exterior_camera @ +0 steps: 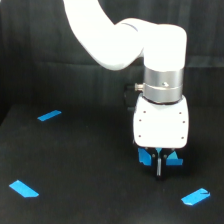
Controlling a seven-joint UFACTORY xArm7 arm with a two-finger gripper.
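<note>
A white robot arm reaches down from the top of the camera view, and my gripper hangs below its white housing. Behind the narrow dark fingers is a blue object on the dark table, with part of it showing on either side of them. The housing and fingers hide its middle. Whether the fingers touch it, or have anything between them, does not show.
Flat blue strips lie on the black table: one at the back left, one at the front left and one at the front right. The middle of the table is clear.
</note>
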